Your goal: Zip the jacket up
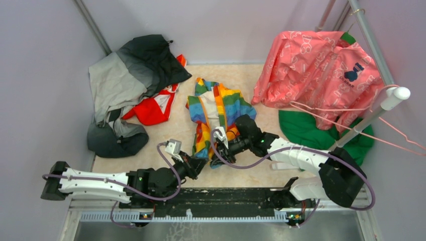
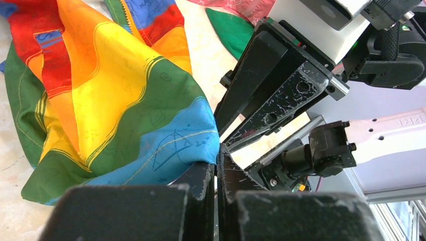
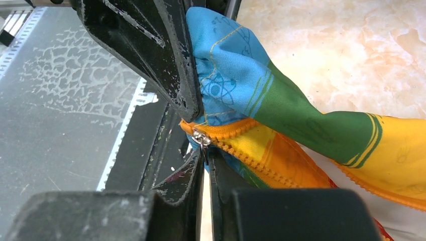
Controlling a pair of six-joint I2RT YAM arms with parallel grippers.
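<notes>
The rainbow jacket [image 1: 213, 103] lies front-up at the table's middle, its bottom hem toward me. In the left wrist view my left gripper is shut at the blue hem [image 2: 176, 140], whose edge reaches into its fingertips. In the right wrist view my right gripper is shut on the small metal zipper pull [image 3: 202, 138], at the lower end of the orange zipper teeth [image 3: 261, 165]. The left gripper's black finger rests against the blue fabric above the pull. The two grippers are close together at the jacket's bottom.
Grey and black garments [image 1: 120, 80] with red fabric lie at the left. A pink jacket [image 1: 311, 70] and pink hangers are on a rack [image 1: 371, 115] at the right, above green cloth [image 1: 301, 125]. Bare table shows left and right of the rainbow jacket's lower end.
</notes>
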